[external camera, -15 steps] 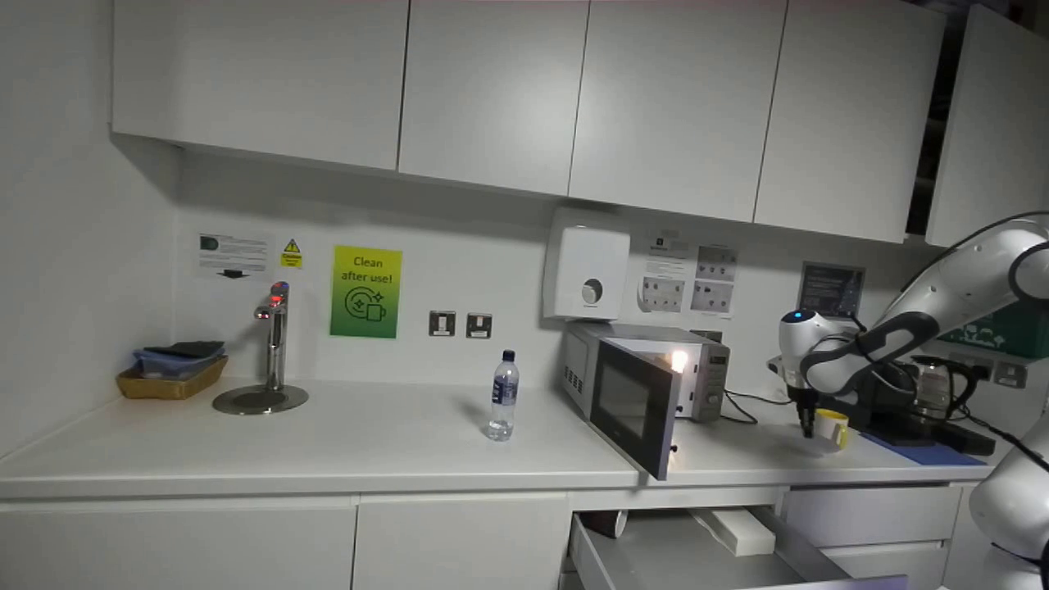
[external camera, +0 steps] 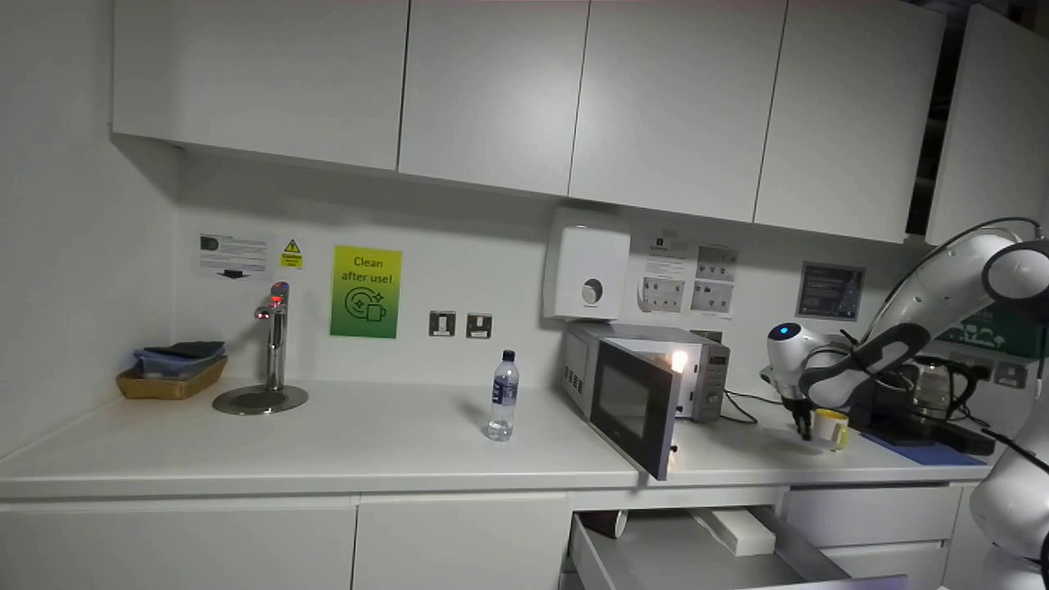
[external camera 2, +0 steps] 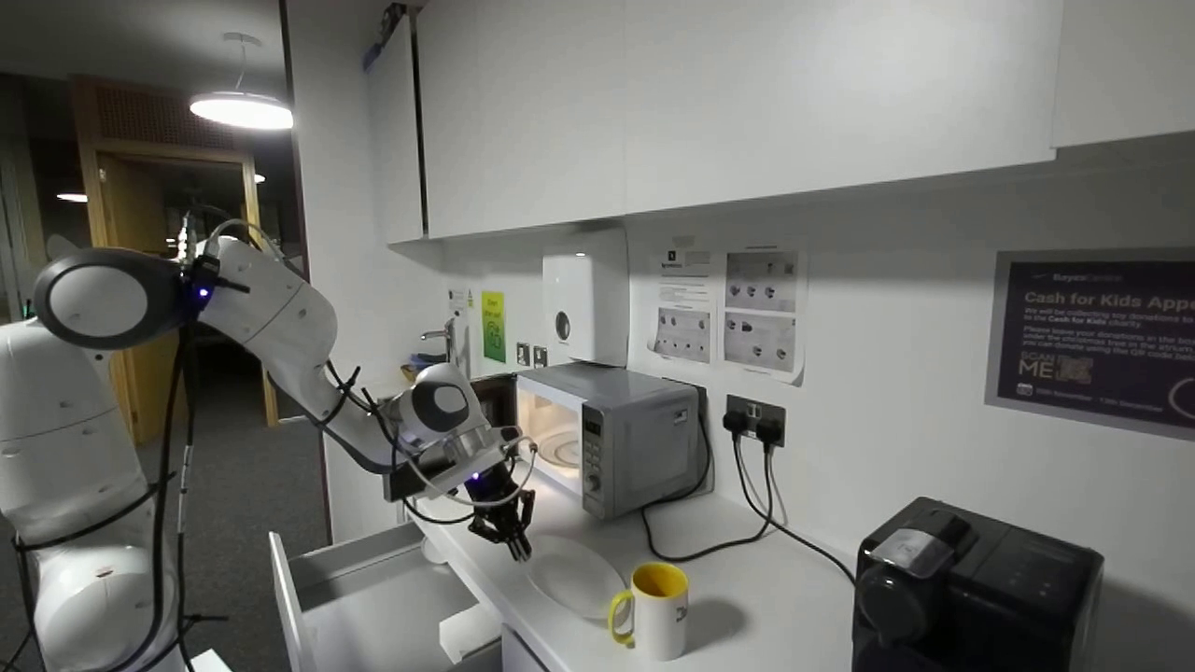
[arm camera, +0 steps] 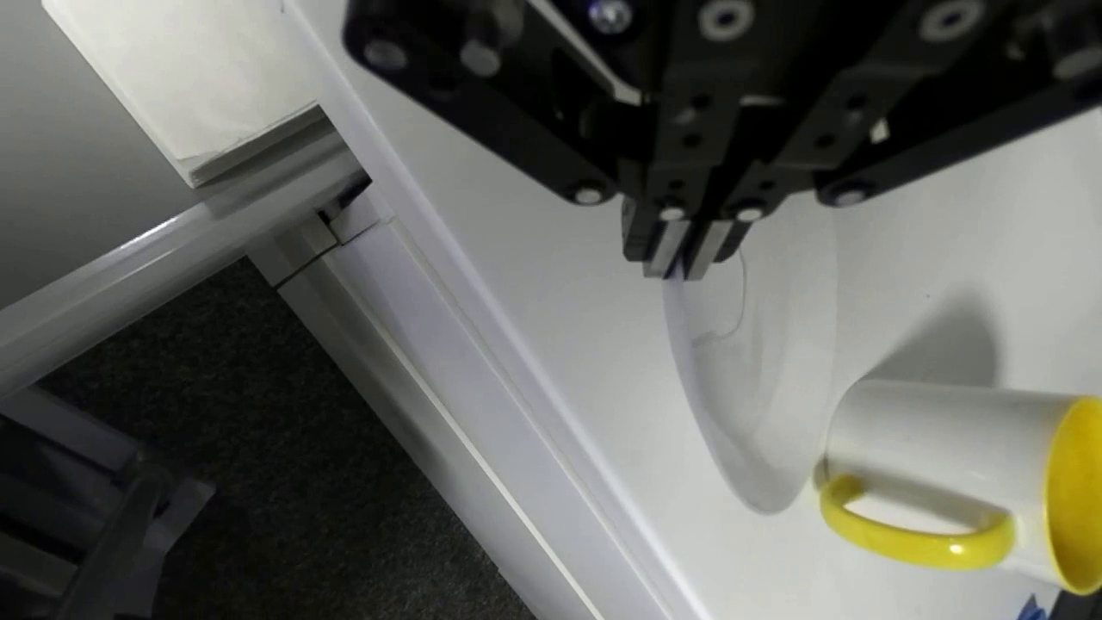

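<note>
My gripper is shut, its fingertips low over the counter at the near-left rim of a white plate point(arm camera: 764, 434). The rim's edge runs up to the fingertips in the wrist view; whether it lies between them I cannot tell. In exterior view 2 the gripper point(external camera 2: 521, 553) points down beside the plate point(external camera 2: 577, 582). A white mug point(arm camera: 930, 434) with a yellow inside and handle stands upright just past the plate. From exterior view 1, the gripper point(external camera: 804, 431) appears just left of the mug point(external camera: 831, 429), and the plate hardly shows.
The microwave point(external camera 2: 644, 448) stands with its door point(external camera: 634, 408) swung out over the counter. Below the counter an open drawer point(external camera: 669, 565) holds a white box point(external camera: 739, 532). A bottle point(external camera: 503, 398) stands left of the microwave; a black coffee machine point(external camera 2: 975, 594) is at the right.
In exterior view 1 the arm has shifted a little to the left and its wrist is slightly lower and more tilted. The mug, bottle, microwave door and drawer look unmoved.
</note>
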